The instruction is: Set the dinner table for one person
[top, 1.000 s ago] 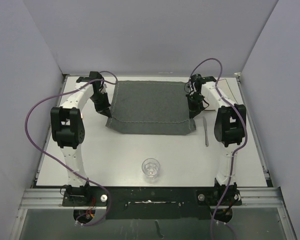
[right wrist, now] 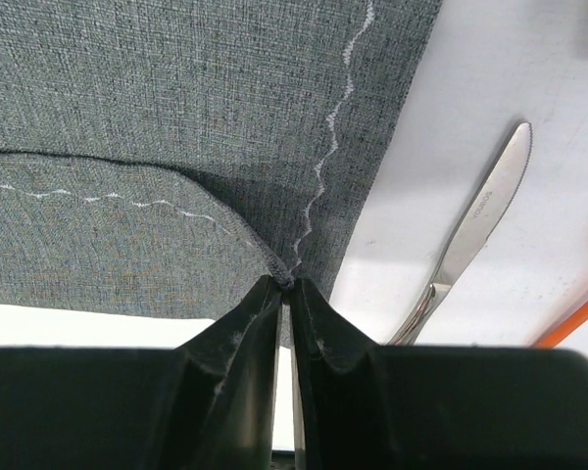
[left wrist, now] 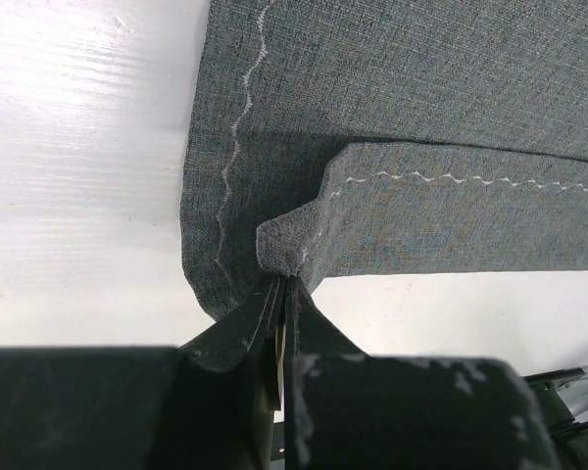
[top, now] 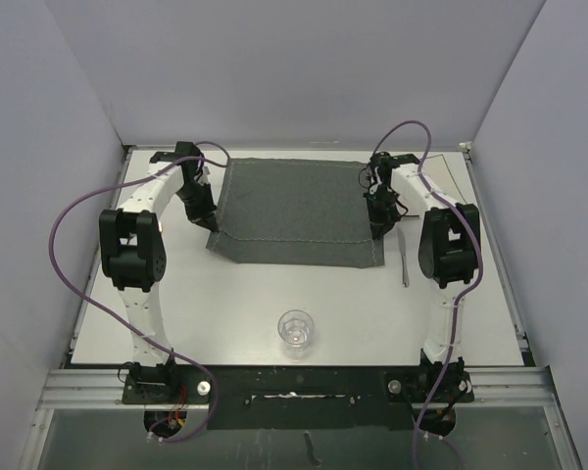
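Observation:
A dark grey placemat [top: 294, 196] with a light stitched border covers the back middle of the table. At its front left corner my left gripper is shut on the cloth, which bunches into a raised fold at the fingertips. The front right corner is pinched the same way by my right gripper. Between the two, the front strip of cloth folds up along a line. A knife [right wrist: 475, 220] lies right of the mat, seen too in the top view [top: 403, 257]. An empty clear glass [top: 295, 331] stands near the front edge.
Behind the right arm lies a pale, thin-outlined object [top: 449, 176], partly covered. Part of an orange item [right wrist: 578, 315] shows at the right wrist view's edge. The table's front left [top: 206, 313] is bare.
The right gripper and the mat's front edge have shifted very slightly toward the front. The left gripper barely differs; glass and knife are unmoved.

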